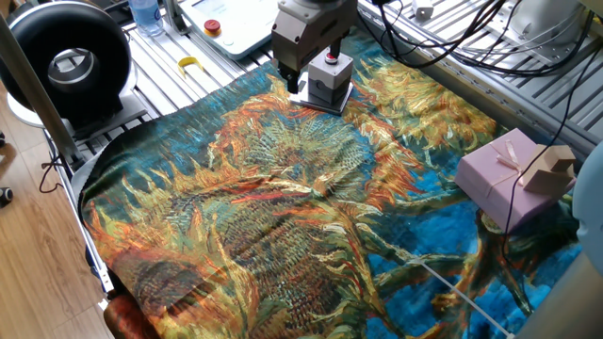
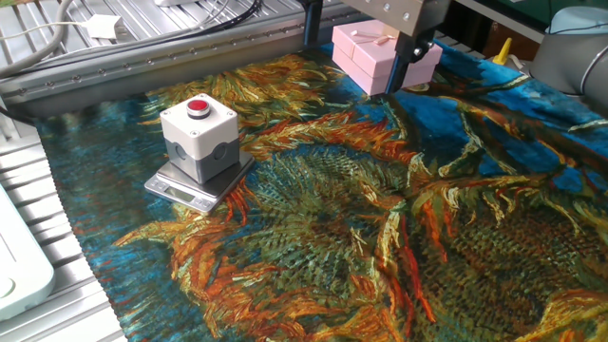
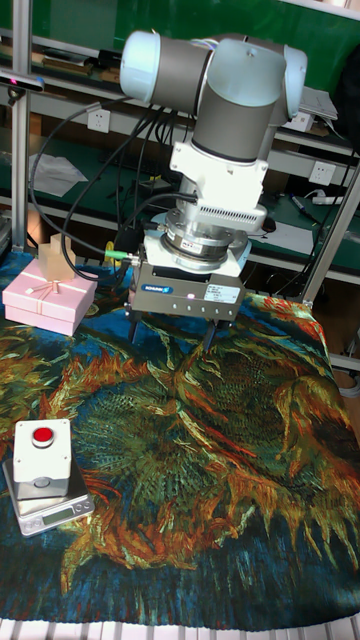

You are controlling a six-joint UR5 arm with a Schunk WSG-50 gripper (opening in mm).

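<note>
My gripper [image 3: 171, 337] hangs above the cloth with its two fingers wide apart and nothing between them. A grey-and-white box with a red push button [image 2: 200, 139] stands upright on a small silver scale [image 2: 187, 193]. In the exterior view 3 this pair is at the left front, well apart from the gripper. A pink gift box [image 3: 50, 298] with a ribbon sits left of and behind the gripper there. A small brown carton [image 1: 548, 170] rests on the gift box. In exterior view 1 the arm overlaps part of the button box [image 1: 329, 80].
A sunflower-print cloth [image 1: 273, 226] covers the table, and its middle is clear. Black cables [image 1: 452, 42] loop near the back edge. A yellow ring-like piece [image 1: 190, 65] and a bottle [image 1: 146, 16] lie off the cloth.
</note>
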